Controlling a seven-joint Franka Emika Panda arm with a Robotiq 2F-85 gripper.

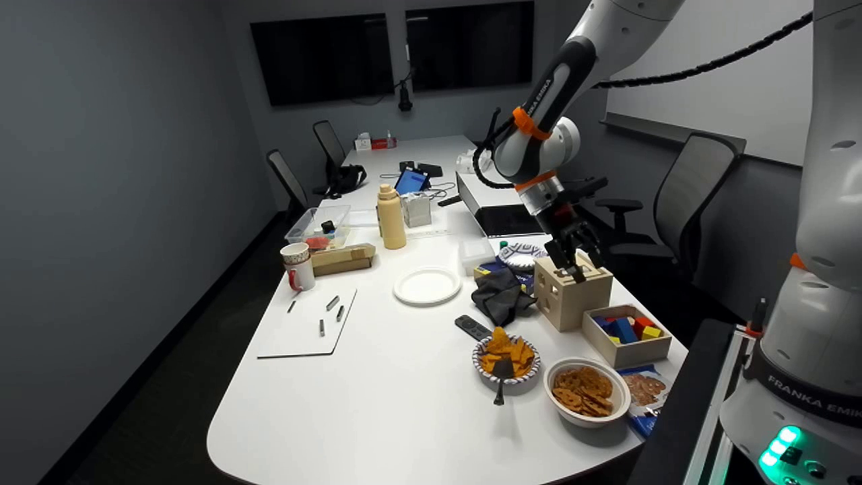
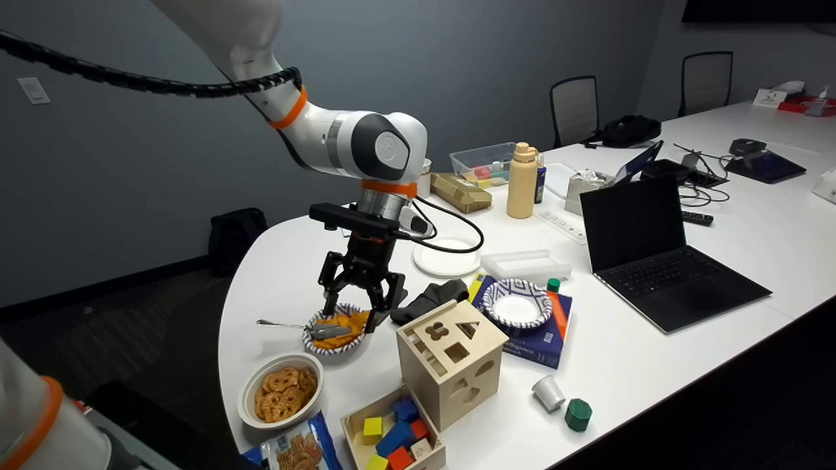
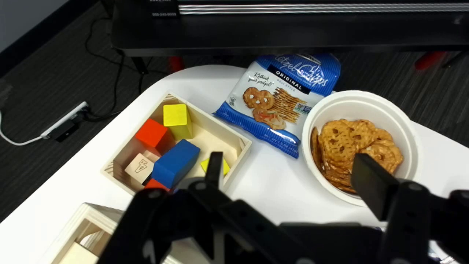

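My gripper (image 2: 353, 320) hangs above the table with its fingers spread wide and nothing between them. In the wrist view one black fingertip (image 3: 215, 169) overlaps the edge of the wooden tray (image 3: 246, 149), and the other overlaps the white bowl (image 3: 415, 145) of pretzel crisps (image 3: 347, 136). The tray holds a blue block (image 3: 176, 162), a red block (image 3: 154, 135), a yellow block (image 3: 177, 118) and other blocks. A wooden shape-sorter box (image 2: 447, 376) stands beside the tray. Orange chips with a spoon fill a patterned bowl (image 1: 506, 358).
A blue pretzel bag (image 3: 281, 101) lies between tray and bowl. A dark cloth (image 1: 502, 298), a remote (image 1: 473, 327) and a white plate (image 1: 427, 287) are farther off. An open laptop (image 2: 666, 258) stands on the far side. The table's front left is clear.
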